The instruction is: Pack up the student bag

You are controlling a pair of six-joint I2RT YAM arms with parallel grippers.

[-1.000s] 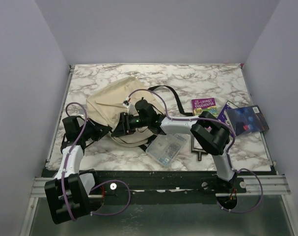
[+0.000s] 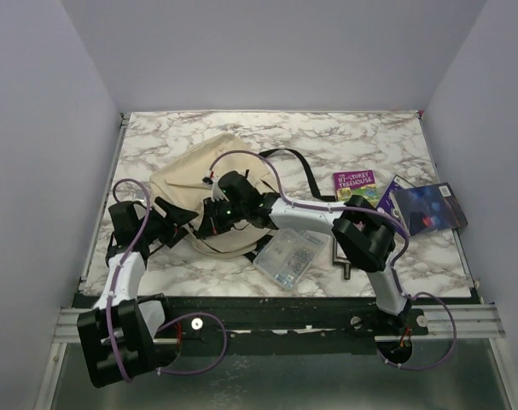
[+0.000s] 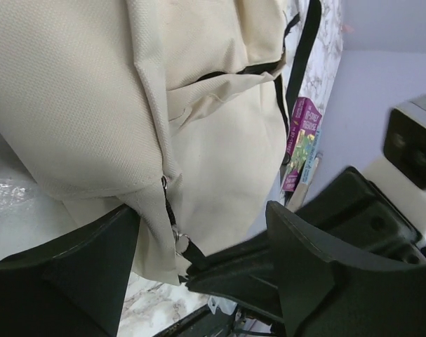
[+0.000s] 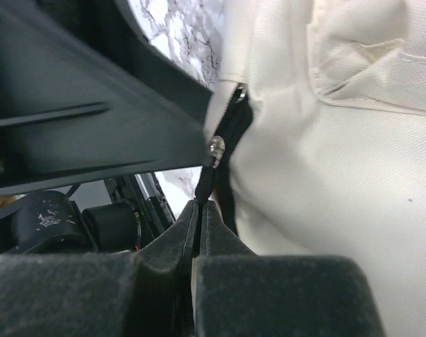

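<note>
The cream student bag (image 2: 189, 175) lies flat at the left of the table, its zipper end towards me. In the right wrist view a black strap (image 4: 205, 184) with a metal zipper slider (image 4: 217, 147) hangs from the bag's edge, and my right gripper is shut on that strap. My left gripper stands open around the bag's corner, its fingers (image 3: 104, 263) apart on either side of the cloth and slider. From above, both grippers meet at the bag's near left edge, where the arms hide part of it.
A clear plastic case (image 2: 290, 258) lies right of the bag. Farther right are a purple treehouse book (image 2: 354, 183) and a dark blue folder (image 2: 425, 209). A black bag strap (image 2: 304, 166) curls behind the right arm. The table's back right is clear.
My left gripper has opened, releasing the bag's edge. The right gripper has shut on the black strap after standing open around it, and has shifted slightly left.
</note>
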